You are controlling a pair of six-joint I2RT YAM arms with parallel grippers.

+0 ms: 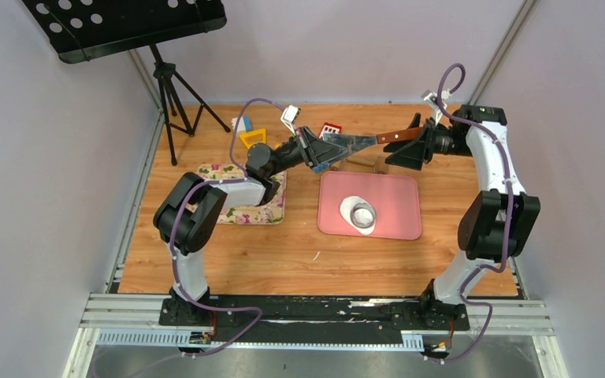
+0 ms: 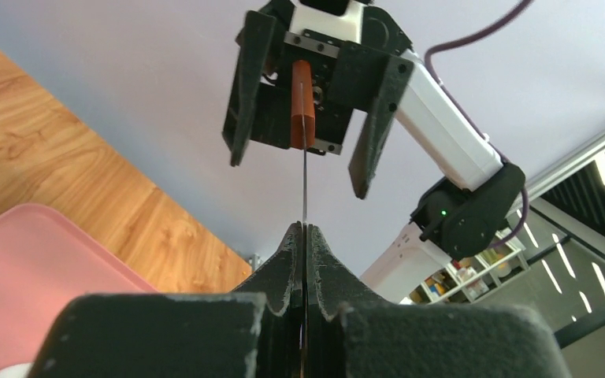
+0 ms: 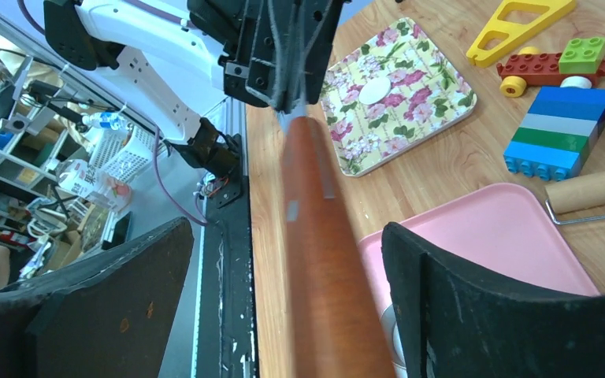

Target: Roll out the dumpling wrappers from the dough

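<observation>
My left gripper is shut on the thin blade of a knife (image 1: 358, 143), holding it in the air above the back of the table. The knife's brown wooden handle (image 3: 319, 236) points toward my right arm. Open around that handle is my right gripper (image 1: 411, 146), its fingers (image 3: 126, 291) standing apart on both sides without closing on it. On the pink tray (image 1: 331, 213) below lies a flat white dough piece (image 1: 348, 206) with a metal ring (image 1: 363, 215) on it. The wooden roller (image 3: 599, 187) lies behind the tray, partly hidden in the top view.
A floral board (image 3: 441, 98) with a white round piece on it lies left of the tray. Toy blocks (image 3: 563, 118) and a yellow triangle (image 3: 488, 46) are at the back. The front of the table (image 1: 283, 264) is mostly clear. A black stand (image 1: 165, 79) stands at the back left.
</observation>
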